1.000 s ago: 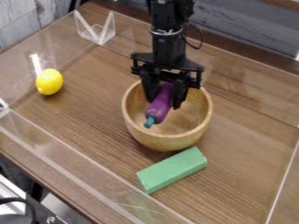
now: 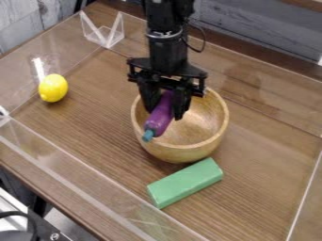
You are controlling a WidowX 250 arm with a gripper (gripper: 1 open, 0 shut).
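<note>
My black gripper point(image 2: 164, 94) is shut on a purple object point(image 2: 160, 117) with a light blue tip, held tilted at the left part of a tan wooden bowl point(image 2: 201, 132). The tip hangs over the bowl's near left side. The fingertips are partly hidden behind the object.
A yellow lemon-like object point(image 2: 53, 88) lies at the left. A green block point(image 2: 184, 184) lies in front of the bowl. A clear angular object point(image 2: 104, 28) is at the back left. The wooden table point(image 2: 265, 160) is bare at the right.
My gripper and the purple object have moved left relative to the bowl.
</note>
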